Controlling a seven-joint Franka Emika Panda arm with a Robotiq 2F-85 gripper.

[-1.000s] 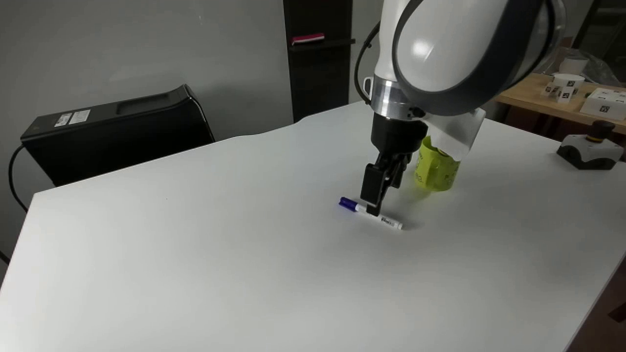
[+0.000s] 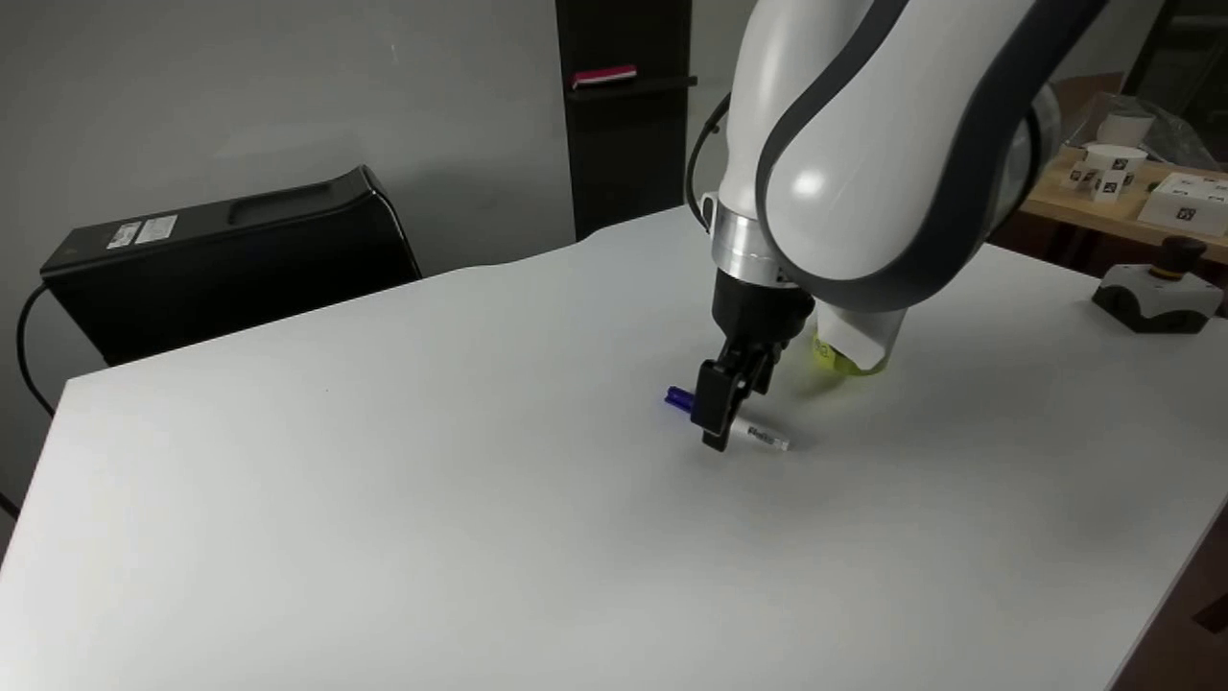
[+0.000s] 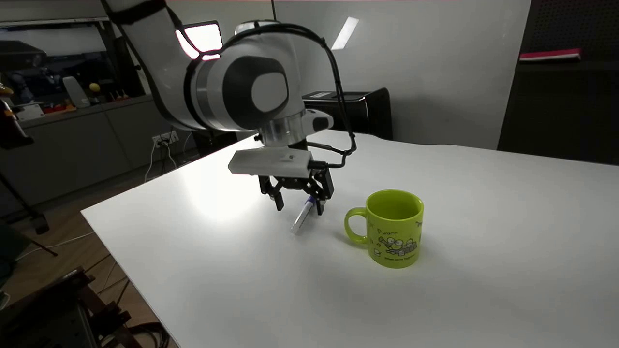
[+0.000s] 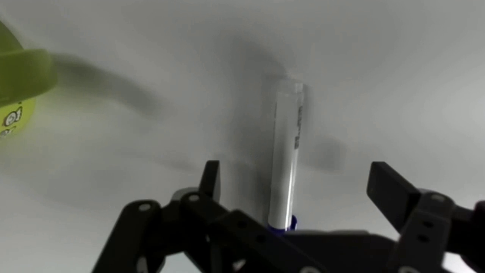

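A white marker with a blue cap lies flat on the white table; its barrel shows in the wrist view between and ahead of my fingers, the marker (image 4: 284,154) pointing away from the gripper. Most of its cap is hidden there behind the gripper body. My gripper (image 3: 300,209) is open, its two fingers on either side of the marker, nothing held. In exterior view 1 the gripper (image 2: 716,438) hides the marker's middle, with the blue cap (image 2: 680,398) showing at left. A lime-green mug (image 3: 394,232) stands upright beside it, handle toward the marker.
The white table (image 2: 345,484) is broadly clear to the left in exterior view 1. A black box-like device (image 2: 230,253) stands at the far left edge. An emergency-stop box (image 2: 1160,288) sits at the right edge.
My gripper has come down and slightly to the left in exterior view 1, closer to the table. The arm now covers more of the mug. The marker has not moved.
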